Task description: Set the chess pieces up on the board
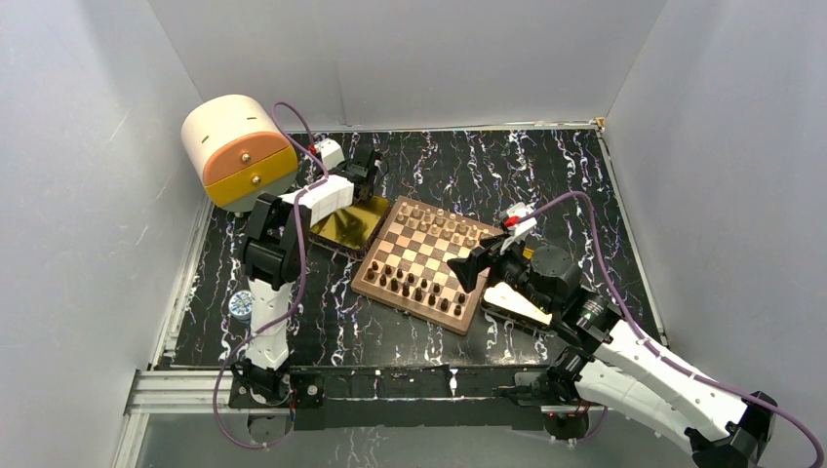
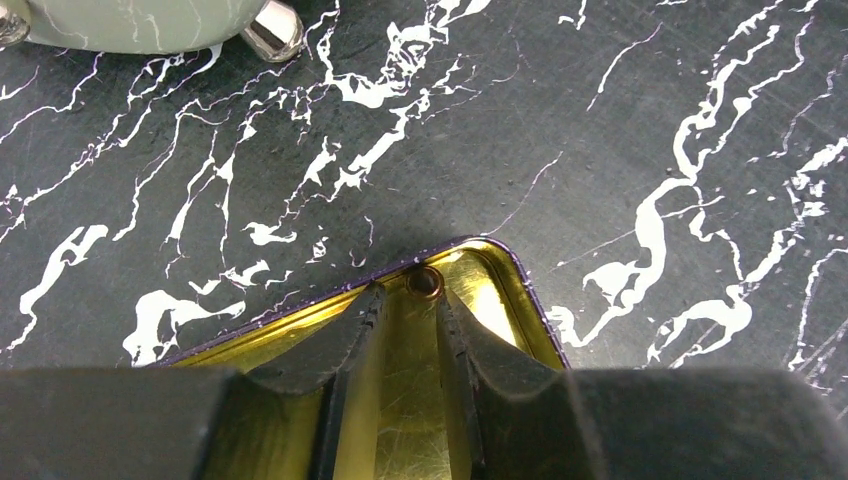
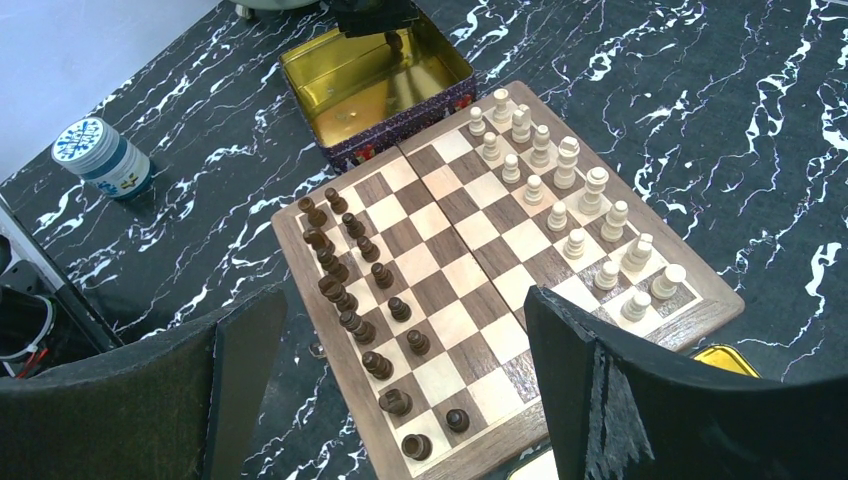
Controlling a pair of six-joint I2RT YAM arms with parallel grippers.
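A lone dark chess piece (image 2: 425,282) stands in the far corner of the gold tin (image 1: 341,224). My left gripper reaches down there part open, its fingertips on either side of the piece with gaps showing. On the wooden chessboard (image 3: 470,265), light pieces (image 3: 595,190) stand in two rows along one side. Dark pieces (image 3: 338,292) line the opposite side, with an empty square in their front row, near the right end. My right gripper hangs open over the board's near right part, nothing between its fingers.
Left of the tin sits a rounded drawer box (image 1: 239,151); its foot shows close by in the left wrist view. A small blue-and-white jar (image 3: 103,157) stands at the left. Another tin (image 1: 517,304) lies right of the board, partly under my right arm. The back right is clear.
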